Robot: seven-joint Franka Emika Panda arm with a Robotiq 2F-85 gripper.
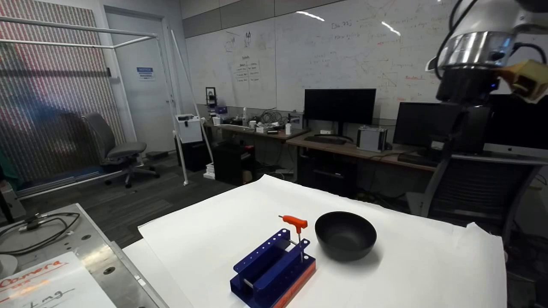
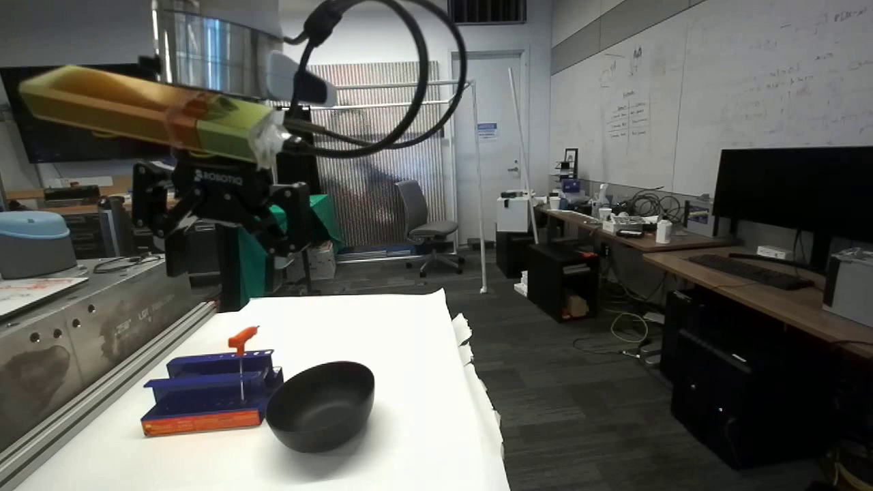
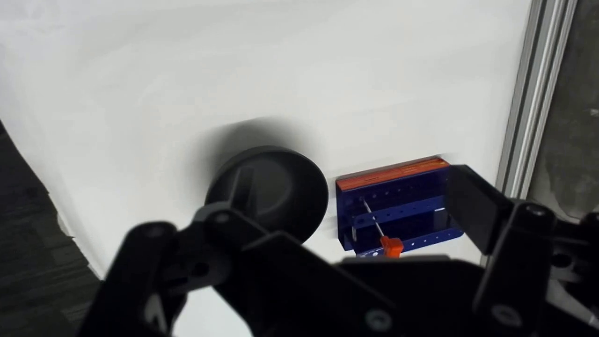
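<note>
A blue metal rack [image 1: 267, 274] with an orange-red side lies on the white-covered table. Upright in one of its holes is a hex key with an orange T-handle [image 1: 296, 222] and a thin metal shaft. Beside the rack, close but apart, sits a black bowl [image 1: 345, 237]; its visible inside looks empty. Well above the table, my gripper [image 2: 222, 254] hangs open with nothing between its fingers. Seen from the wrist, the bowl [image 3: 269, 188] is partly covered by the left finger, and the right finger [image 3: 477, 210] overlaps the end of the rack [image 3: 393, 196].
Bare white table covering [image 3: 337, 67] spreads around the bowl and rack. A metal rail [image 2: 106, 384] runs along one table side, with a steel bench [image 2: 98, 327] beyond it. Desks with monitors [image 1: 340, 105] and a chair [image 1: 478, 195] stand behind the table.
</note>
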